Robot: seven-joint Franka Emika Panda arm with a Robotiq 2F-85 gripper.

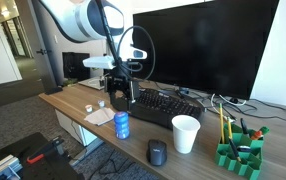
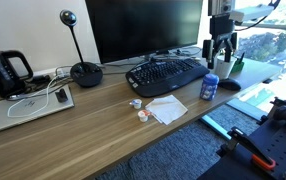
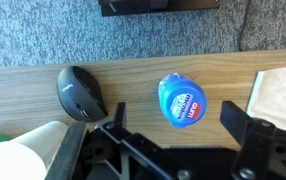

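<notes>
A blue can (image 1: 121,125) with a red-and-white label stands upright near the table's front edge. In the wrist view the can (image 3: 182,100) shows from above, lying between the two spread fingers and a little beyond their tips. My gripper is open with nothing held. Exterior view 2 has the gripper (image 2: 219,52) above the blue can (image 2: 210,87), with clear air between them.
A black mouse (image 1: 157,152) and a white cup (image 1: 185,133) stand to the can's right, with a green pen holder (image 1: 240,155) farther right. Behind lies a keyboard (image 1: 168,107). A white cloth (image 2: 166,109) lies on the other side. Bare wood (image 2: 83,140) extends beyond it.
</notes>
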